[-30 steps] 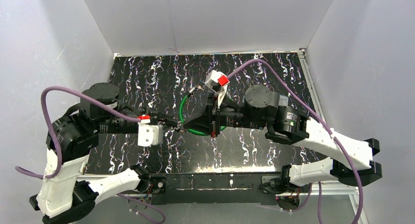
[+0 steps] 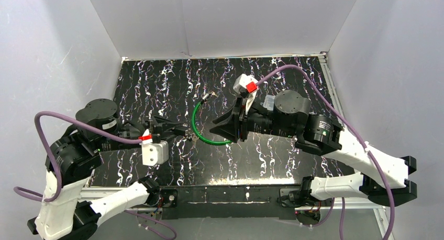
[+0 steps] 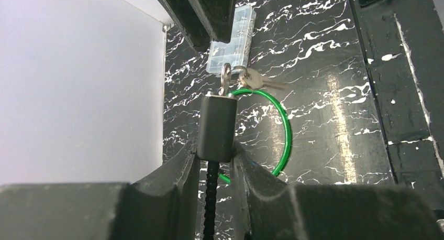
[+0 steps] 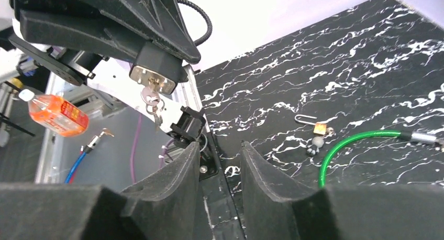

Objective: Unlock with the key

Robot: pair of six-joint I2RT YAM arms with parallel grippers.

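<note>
A black lock body with a dark braided cable is clamped in my left gripper, which is shut on it. One key stands edge-on at the lock's metal end, apparently in the keyhole; how deep it sits cannot be told. A second key hangs from it by a small ring. In the right wrist view the keys dangle below the lock's end face. My right gripper stands to the right of the keys, apart from them. Its fingers are part open with nothing between them.
On the dark marbled table lie a green cable, a small yellow padlock and a grey ball-like piece. A clear compartment box is behind. Walls enclose the sides and back.
My right gripper has drawn back to the right, away from the keys that it was close to or touching. The left gripper, with the lock, has shifted slightly left.
</note>
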